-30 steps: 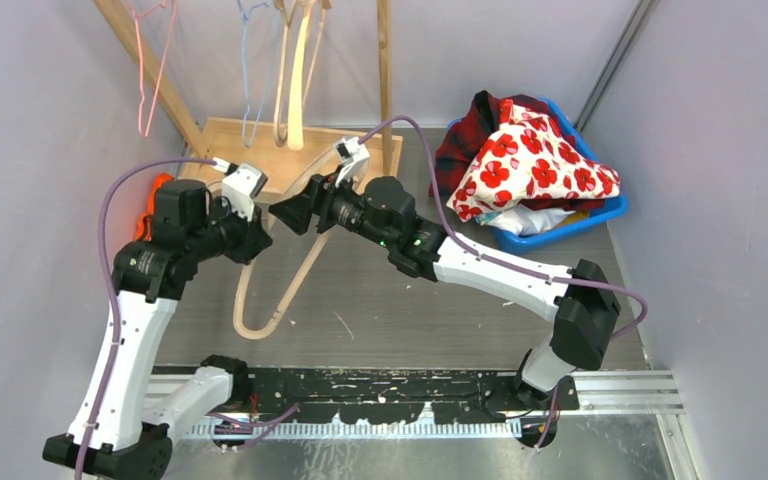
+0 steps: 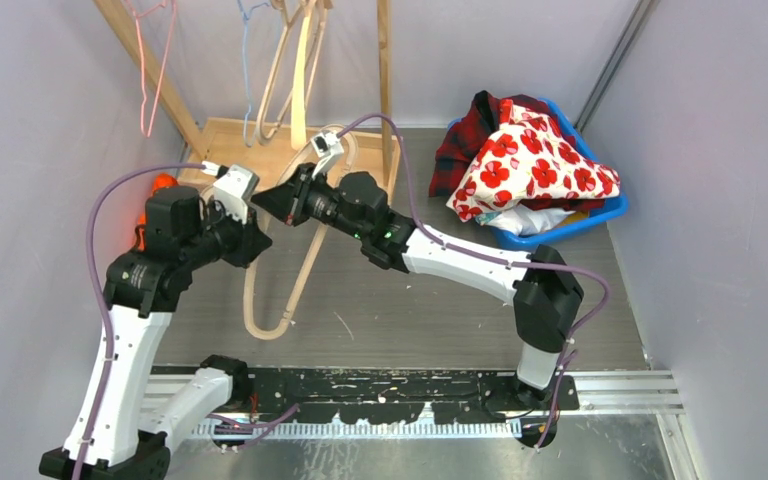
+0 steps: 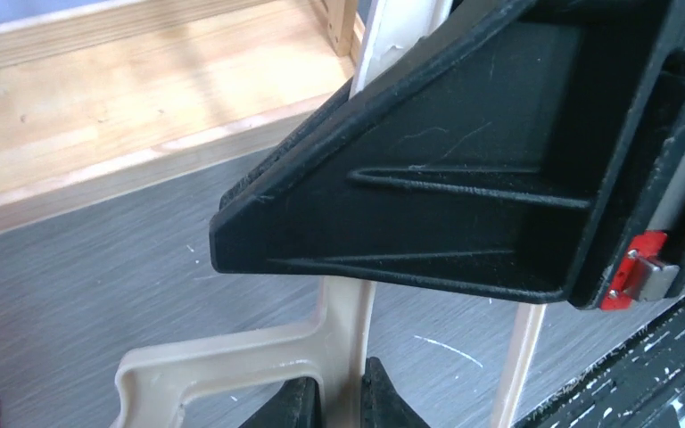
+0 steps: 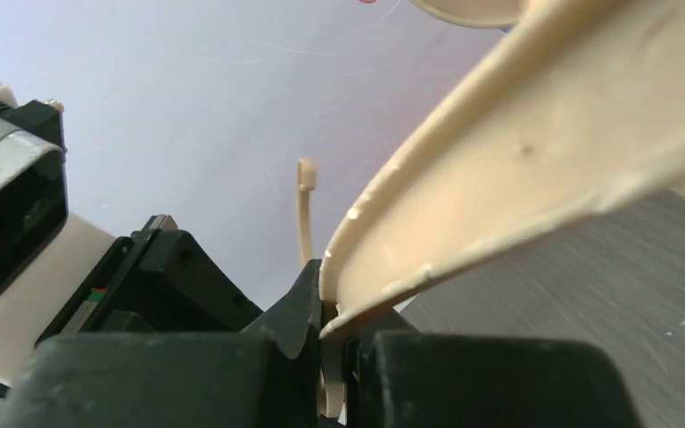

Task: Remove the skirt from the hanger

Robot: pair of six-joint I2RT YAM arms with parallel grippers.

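A beige hanger (image 2: 297, 285) hangs between my two grippers at the centre left, with no skirt visible on it. My left gripper (image 2: 242, 225) is shut on it; in the left wrist view its pale plastic (image 3: 223, 348) runs to the fingers at the bottom. My right gripper (image 2: 265, 200) has come up close beside the left one and is shut on the hanger (image 4: 499, 196) too, which fills much of the right wrist view. Its black fingers cover part of the left wrist view.
A blue basket (image 2: 608, 212) of heaped clothes, red plaid and flowered, stands at the right. A wooden rack (image 2: 385, 60) at the back holds several hangers. Orange objects (image 2: 164, 181) lie by the left wall. The floor at centre right is clear.
My right gripper has moved left toward the left one and closed on the hanger. The hanger's lower end has shifted slightly to the right; the left arm has barely moved.
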